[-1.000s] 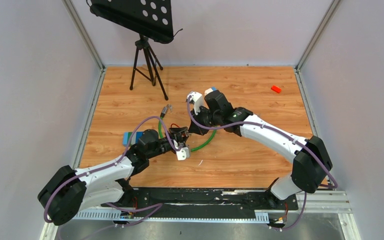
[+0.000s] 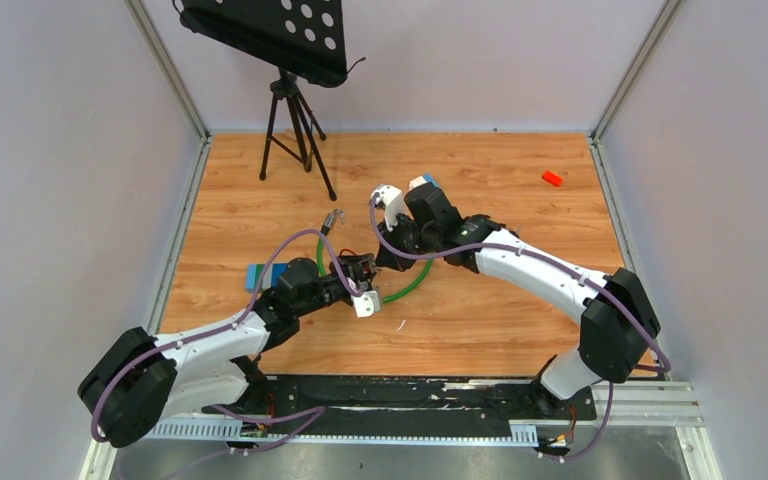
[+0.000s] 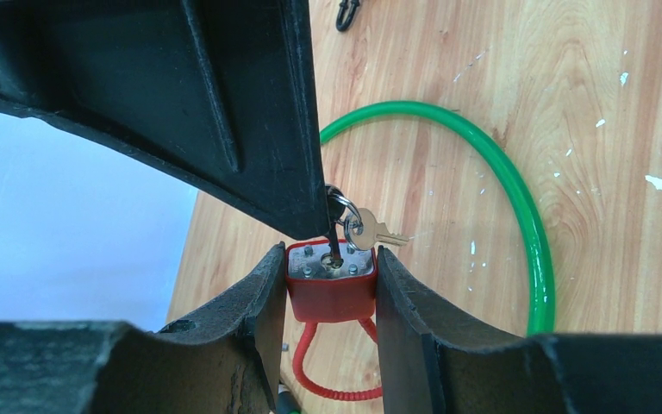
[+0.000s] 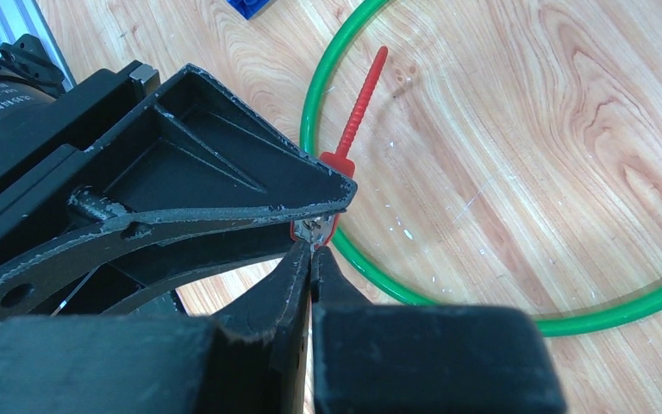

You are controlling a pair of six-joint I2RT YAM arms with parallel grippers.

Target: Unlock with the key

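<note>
A red padlock (image 3: 331, 297) with a metal keyhole face is held with my left gripper (image 2: 368, 266) shut on its two sides. Its red shackle loop hangs below, over the table. From above, my right gripper is shut at the keyhole face. A thin key shaft (image 3: 334, 241) runs from the right fingertips into the keyhole; how deep it sits cannot be seen. A second key (image 3: 371, 230) dangles beside it on a metal ring (image 3: 355, 210). The key's head is hidden by the right fingers (image 3: 259, 112).
Beneath the grippers a green hose (image 3: 530, 233) curves over the wooden table, its metal clip end (image 2: 333, 219) behind the left arm. A blue block (image 2: 253, 277) lies left. A small red piece (image 2: 552, 178) lies far right, and a black stand (image 2: 298, 110) rises at the back.
Over the last second both arms have shifted very slightly, the right one a touch to the left. The grippers stay together at the padlock.
</note>
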